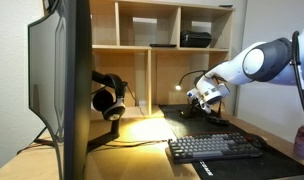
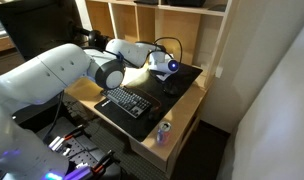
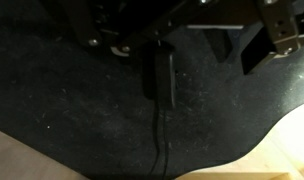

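Note:
In exterior view 1 my gripper (image 1: pixel 191 106) is low over the back right of the desk, near the dark mat. Seen from above in the wrist view, the gripper stands open, its dark fingers wide apart at the top of the frame. A small black object (image 3: pixel 165 78) with a thin cable (image 3: pixel 158 135) lies between and just below them on the black mat (image 3: pixel 72 105). Its kind is too dark to tell. Exterior view 2 shows the gripper (image 2: pixel 162 76) by the mat's far end, its fingertips hard to make out.
A grey keyboard (image 1: pixel 214 147) rests on the mat nearer the front. Headphones (image 1: pixel 109 100) hang on a stand to the left, beside a large monitor (image 1: pixel 60 80). Wooden shelves (image 1: pixel 150 65) close off the back. A can (image 2: pixel 163 132) stands on the desk's right edge.

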